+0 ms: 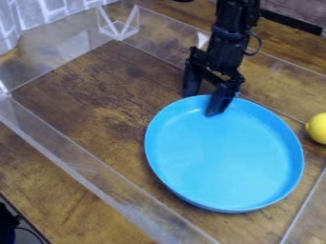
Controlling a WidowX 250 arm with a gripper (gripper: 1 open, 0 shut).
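A large blue plastic tray point(223, 157), round with a raised rim, lies on the brown wooden surface at centre right. The dark robot gripper point(214, 95) reaches down from the top of the view to the tray's back rim, its lower parts over or at that rim. Whether its fingers are open or shut, and whether they grip the rim, is too dark to tell.
A yellow object point(315, 128) sits at the right edge beside the tray. Clear plastic walls edge the surface on the left and at the back, with a white frame piece point(117, 25) at the top left. The left of the surface is bare.
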